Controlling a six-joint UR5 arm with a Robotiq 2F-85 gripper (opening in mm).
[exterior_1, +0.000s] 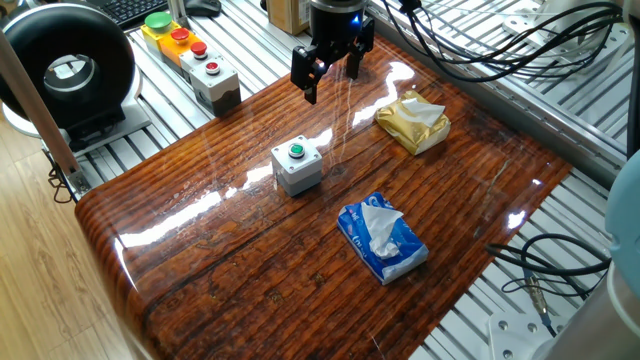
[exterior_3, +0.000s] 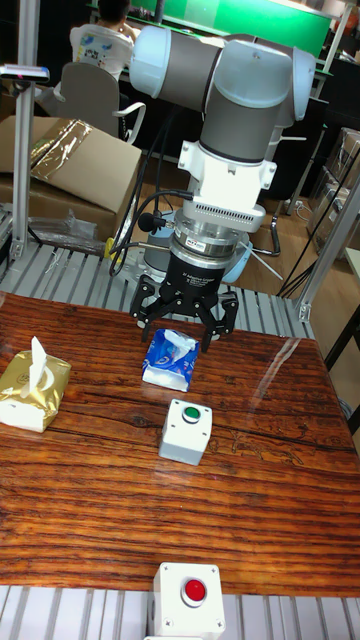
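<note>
My gripper (exterior_1: 331, 84) hangs in the air over the wooden table, its fingers spread wide with nothing between them. In exterior view 3 the gripper (exterior_3: 176, 332) appears just above the blue tissue packet (exterior_3: 162, 374), apart from it. A white box with a green button (exterior_1: 297, 168) stands mid-table. The blue tissue packet (exterior_1: 374, 248) lies beside it, a white tissue sticking out of its top. Off to one side rests a gold tissue packet (exterior_1: 405, 131), also with a tissue out. No gripper finger touches any of them.
On the slatted surface past the table edge stand several button boxes, one a grey-white box with a red button (exterior_1: 213, 88). A black ring-shaped object (exterior_1: 78, 70) is at the left. Cables (exterior_1: 560, 262) lie along the right. Much of the wooden table (exterior_1: 230, 260) is clear.
</note>
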